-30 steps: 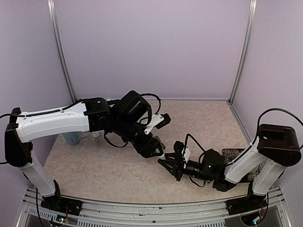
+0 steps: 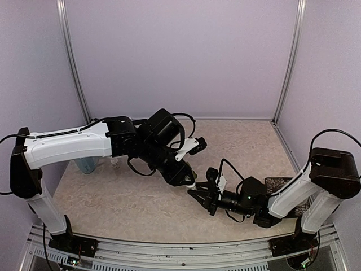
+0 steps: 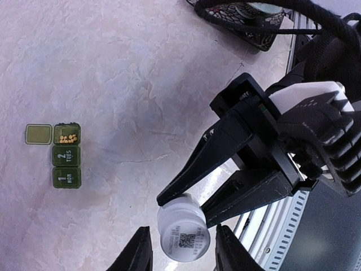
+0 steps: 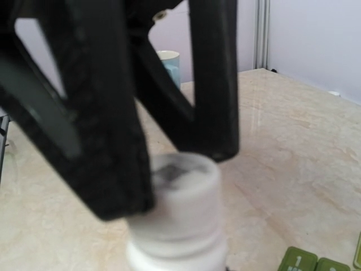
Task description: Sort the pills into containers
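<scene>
A white pill bottle (image 3: pixel 185 240) with a code pattern on its cap is held near the middle front, my right gripper shut on its body. My left gripper (image 2: pixel 189 182) is above it in the top view. From the left wrist, its fingers (image 3: pixel 138 251) stand either side of the cap, with gaps visible, so it is open. In the right wrist view those dark fingers (image 4: pixel 121 186) come down around the cap top (image 4: pixel 186 178). A green pill organizer (image 3: pixel 67 155) has one lid (image 3: pixel 38 134) flipped open, with several pale pills (image 3: pixel 68 138) in that compartment.
At the back left stand a light blue cup (image 2: pixel 86 164) and another white bottle (image 2: pixel 115 162). A dark mesh basket (image 2: pixel 276 185) is on the right, partly behind the right arm. Much of the tabletop (image 2: pixel 237 135) behind the arms is bare.
The left arm has shifted slightly to the right over the bottle. The right arm looks still, with the bottle remaining between its fingers.
</scene>
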